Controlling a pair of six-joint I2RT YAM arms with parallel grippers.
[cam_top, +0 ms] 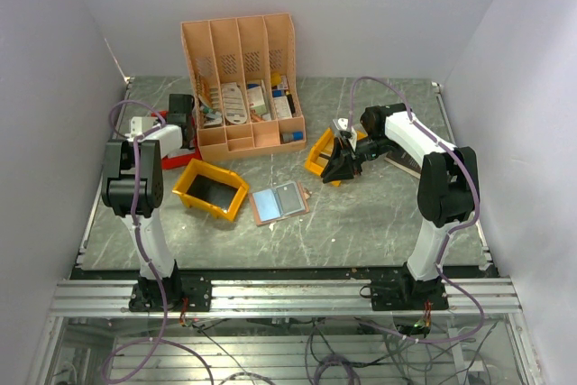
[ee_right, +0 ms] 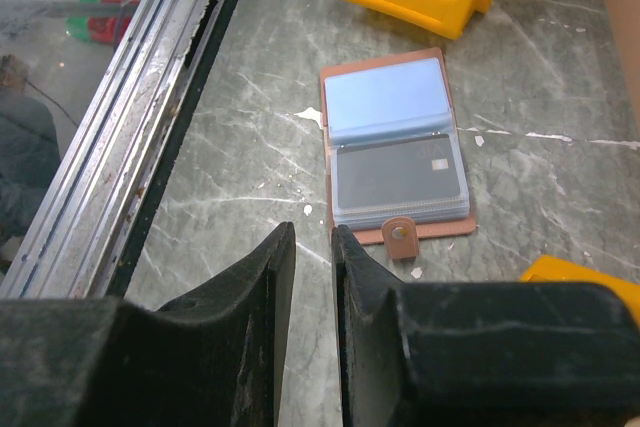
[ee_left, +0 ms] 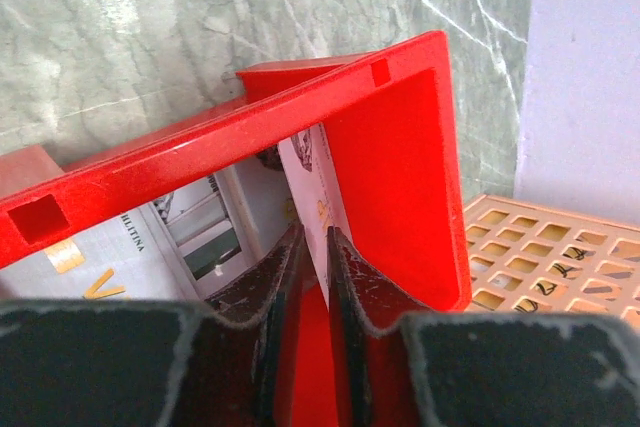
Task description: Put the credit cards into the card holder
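My left gripper is over a red box (ee_left: 400,167) at the back left, its fingertips at a pink card (ee_left: 312,187) standing against the inner wall; whether it grips the card I cannot tell. More white cards (ee_left: 90,262) lie in that box. The card holder (cam_top: 279,203), with clear sleeves, lies open and flat at the front middle. My right gripper, slightly open and empty, hangs above the table at the right, facing the holder.
An orange organizer (cam_top: 242,146) with stationery stands at the back middle. Yellow bins stand left of the holder (cam_top: 230,205) and under my right gripper (cam_top: 320,146). The front right of the table is clear.
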